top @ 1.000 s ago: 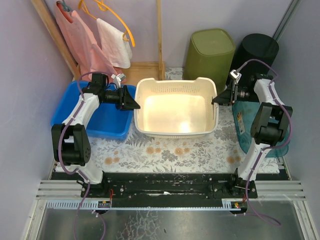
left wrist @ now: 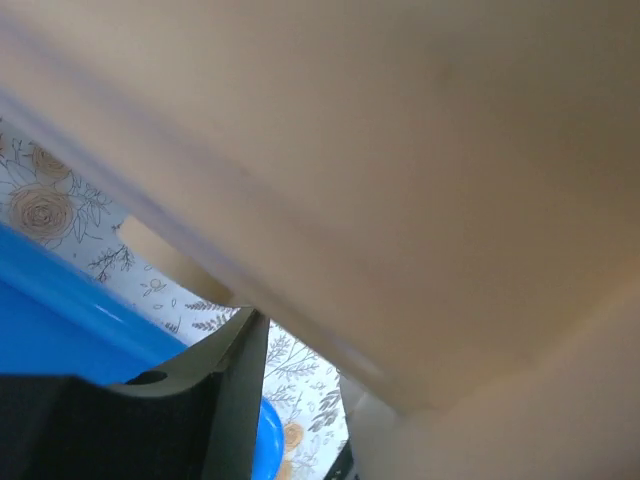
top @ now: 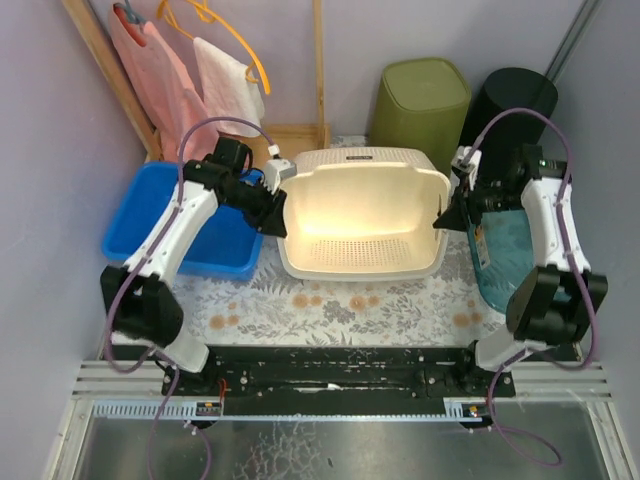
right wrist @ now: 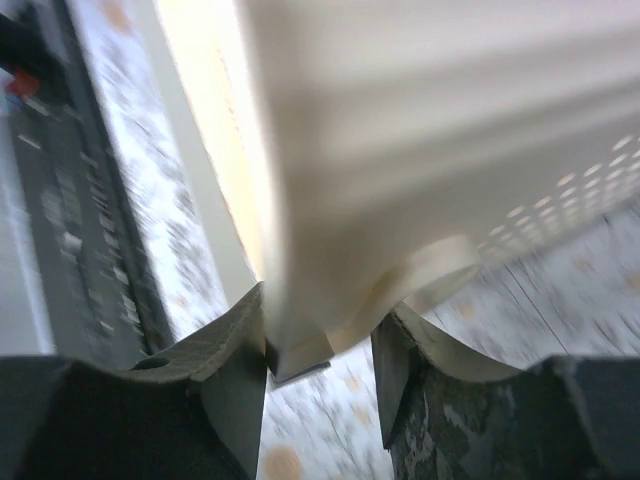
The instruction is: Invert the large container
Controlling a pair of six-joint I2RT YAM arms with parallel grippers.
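Note:
The large cream container [top: 360, 225] is held up between both arms in the top view, tilted, with its inside and slotted bottom showing. My left gripper [top: 273, 215] is at its left end; in the left wrist view the container's wall [left wrist: 420, 180] fills most of the frame above the dark finger [left wrist: 230, 390], and whether the gripper grips it is unclear. My right gripper [top: 449, 215] is at the right end; in the right wrist view the container's rim [right wrist: 300, 300] sits at its fingertips, blurred.
A blue bin [top: 150, 215] lies left, a teal container [top: 505, 270] right. A green bin [top: 418, 105] and black bin [top: 510, 95] stand behind. Clothes on hangers hang at back left. The patterned surface [top: 355, 305] is clear in front.
The container has tilted and shifted a little right and down in the top view. Both arms have moved with it, the right one rightwards, the left one slightly right.

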